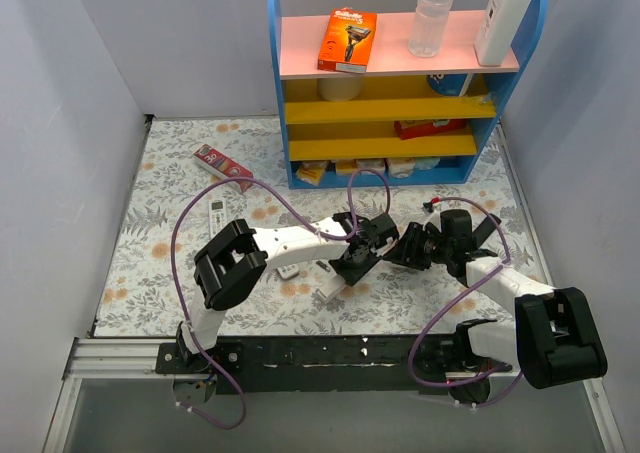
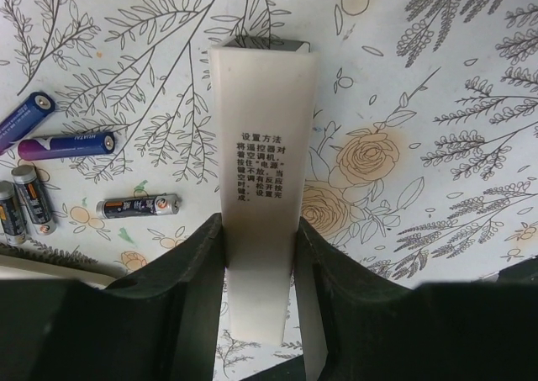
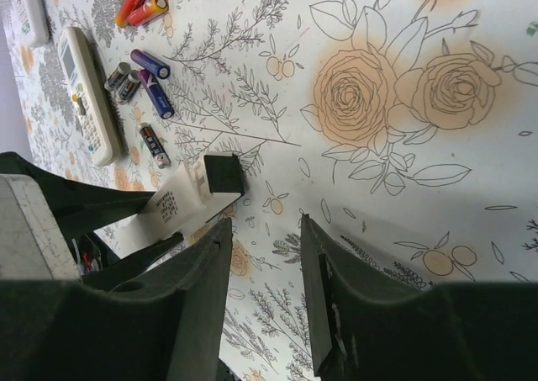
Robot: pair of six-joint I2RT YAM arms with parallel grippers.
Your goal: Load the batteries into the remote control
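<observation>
My left gripper is shut on a white remote control (image 2: 265,95), its back with printed text facing the wrist camera. The remote's dark end (image 3: 224,174) points away from that gripper, towards the right arm's side. Just to the right, my right gripper stands part open, only tablecloth showing between its fingers. Loose on the cloth, left of the held remote, lie purple batteries (image 2: 67,145) and small black batteries (image 2: 139,206). Orange batteries (image 3: 148,10) show farther off in the right wrist view.
Another white remote (image 3: 88,95) lies flat beside the batteries, and a slim white one (image 1: 218,213) is farther left. A red box (image 1: 222,165) rests at the back left. A shelf (image 1: 390,113) blocks the back; the cloth's right side is mostly clear.
</observation>
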